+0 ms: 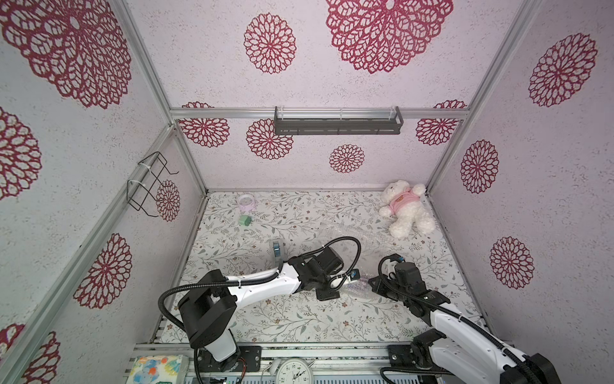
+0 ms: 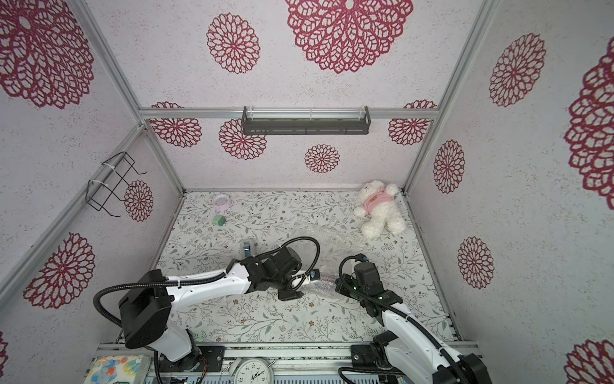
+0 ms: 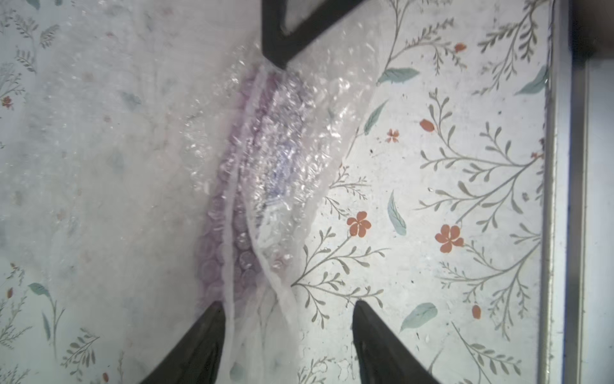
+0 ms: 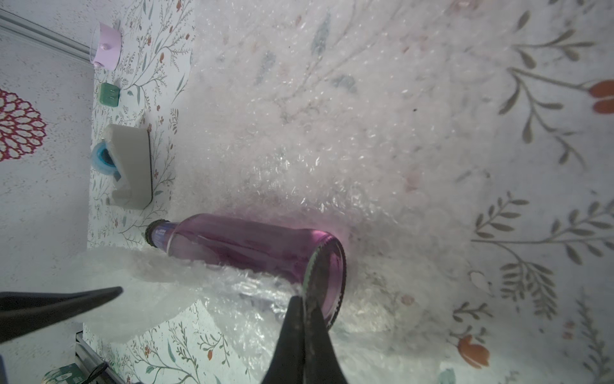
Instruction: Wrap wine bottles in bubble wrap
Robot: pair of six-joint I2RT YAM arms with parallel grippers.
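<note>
A purple glass bottle (image 4: 246,240) lies on a sheet of clear bubble wrap (image 4: 371,140), with one crumpled flap along its near side. In the left wrist view the wrap (image 3: 281,160) covers the bottle. My left gripper is open at one end of it, the wrap's loose edge reaching between or just below its fingers. My right gripper is shut at the bottle's base end; whether wrap is pinched in it is unclear. Both arms reach low over the front middle of the table.
A tape dispenser (image 4: 131,166) stands left of the wrap, with a green block (image 1: 245,220) and pink ring (image 1: 246,202) behind. A white teddy bear (image 1: 406,211) lies at the back right. The front edge has a clock (image 1: 293,372).
</note>
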